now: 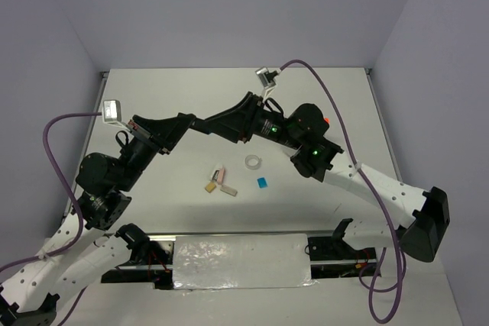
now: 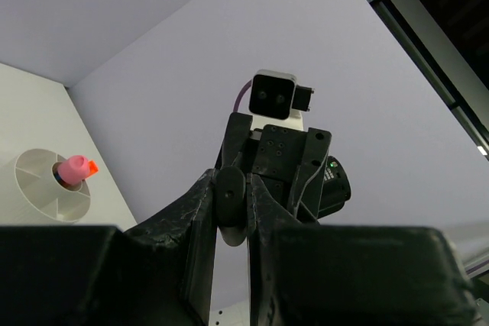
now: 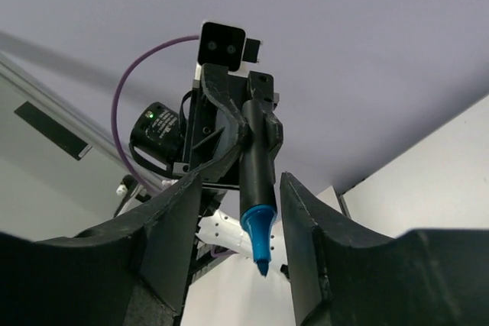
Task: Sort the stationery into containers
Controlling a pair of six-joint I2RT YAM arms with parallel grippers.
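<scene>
A black marker with a blue tip is held up in the air by my left gripper (image 1: 183, 121), which is shut on it; in the left wrist view its dark end (image 2: 230, 196) shows between the fingertips. My right gripper (image 1: 206, 124) is close to it on the right, its fingers part open on either side of the blue end, as the right wrist view shows. Whether they touch it cannot be told. A white round container (image 2: 30, 181) holding pink and orange items (image 2: 74, 169) stands behind the right arm, mostly hidden in the top view.
On the white table lie a tape roll (image 1: 253, 161), a blue square (image 1: 262, 182), a yellow block (image 1: 210, 187), a beige block (image 1: 229, 190) and a pink-and-white item (image 1: 221, 175). The back of the table is clear.
</scene>
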